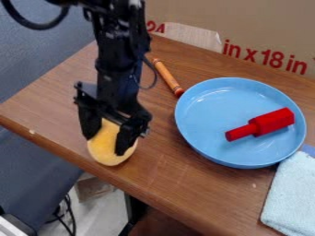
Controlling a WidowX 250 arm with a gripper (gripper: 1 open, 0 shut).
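Note:
My gripper [109,131] is low over a round yellow object [109,155] near the table's left front edge, its fingers around or on the object's top. Whether they grip it is unclear. A blue plate [222,115] on the right holds a red cylinder with a narrower end [259,125], lying on its side.
An orange stick [168,76] lies behind the plate's left side. A pale blue cloth [290,198] is at the right front. A cardboard box [271,32] stands at the back. The wooden table [185,194] has bare space at the front middle.

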